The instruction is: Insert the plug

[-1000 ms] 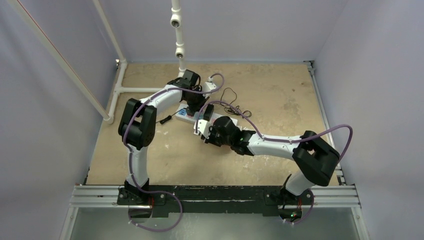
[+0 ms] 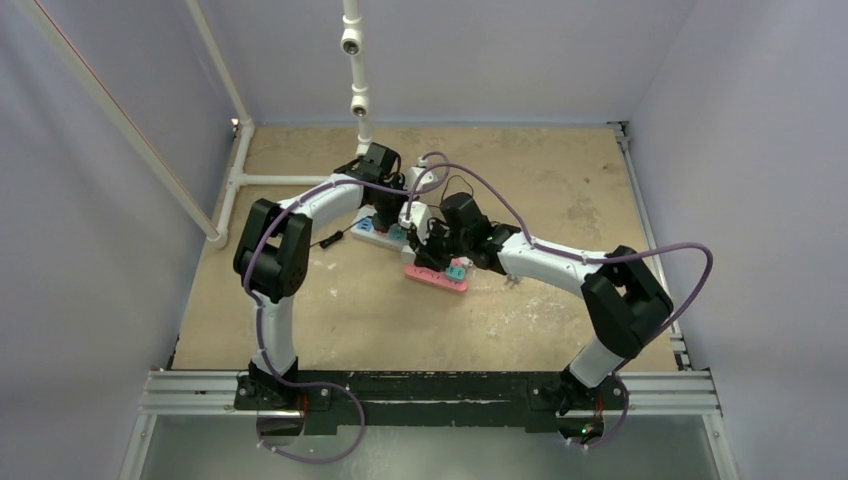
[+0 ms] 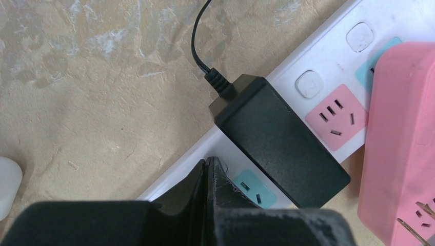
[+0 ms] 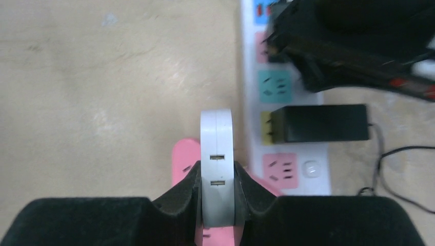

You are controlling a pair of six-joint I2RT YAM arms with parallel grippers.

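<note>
My right gripper is shut on a white plug (image 4: 216, 133), held above a pink power strip (image 4: 185, 152) beside the white strip (image 4: 252, 87). My left gripper is shut over the white strip (image 3: 320, 61) near a teal socket (image 3: 254, 187), with nothing visible between its fingers. A black adapter (image 3: 279, 138) sits across the white strip, beside a pink socket (image 3: 338, 118).
The black cable (image 3: 196, 36) runs from the adapter onto the table. Both arms crowd the middle. Bare tabletop (image 2: 540, 180) shows at the back right and along the front.
My right arm has moved toward the back, upward in the top view, bringing its gripper closer to the white strip. The left arm has barely moved.
</note>
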